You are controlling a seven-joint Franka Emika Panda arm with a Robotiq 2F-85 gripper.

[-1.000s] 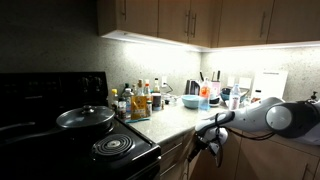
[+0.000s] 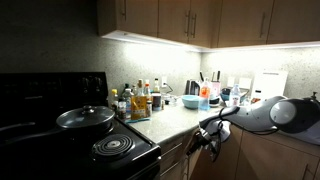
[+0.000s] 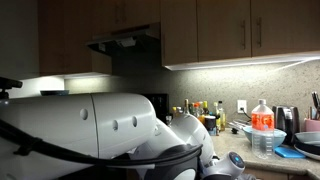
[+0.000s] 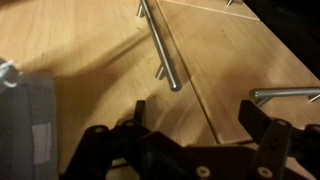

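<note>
My gripper stands open in the wrist view, with its dark fingers spread at the bottom and nothing held between them. Ahead lies a wooden cabinet front with a slanting metal bar handle (image 4: 160, 45); the near end of that bar lies above the gap between the fingers, apart from them. A second bar handle (image 4: 285, 92) shows at the right, beyond the right finger. In exterior view 1 the gripper (image 2: 196, 145) is low beside the cabinet fronts under the counter, small and dark; its fingers are hard to make out. Exterior view 2 hides it behind the arm.
A grey cloth (image 4: 38, 125) hangs at the wrist view's left edge. On the stove (image 2: 110, 150) sits a lidded pan (image 2: 85, 117). Several bottles (image 2: 139, 103), a blue bowl (image 2: 191, 101) and a large clear bottle (image 3: 262, 135) stand on the counter (image 2: 168, 123).
The arm and gripper have shifted slightly to the right and up in exterior view 1. Stove and counter items look unmoved.
</note>
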